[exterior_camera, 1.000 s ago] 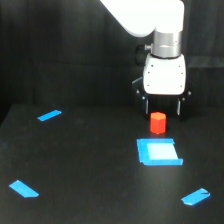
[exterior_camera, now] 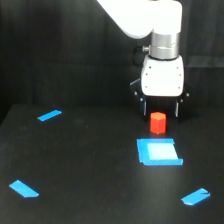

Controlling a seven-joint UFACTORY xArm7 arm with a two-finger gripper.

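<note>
A small red-orange block rests on the black tabletop in the right half of the camera view. Just above and around its top hangs my gripper, pointing down from the white hand. Its dark fingers stand wide apart, one to each side of the block, so it looks open. Nothing shows held between them. Whether the fingertips are level with the block in depth is hard to tell against the black background.
In front of the block lies a white square edged with blue tape. Blue tape strips lie at the back left, front left and front right. The left and middle of the table are otherwise clear.
My gripper has come down slightly and shifted a little to the left, still open. The red block has not visibly moved.
</note>
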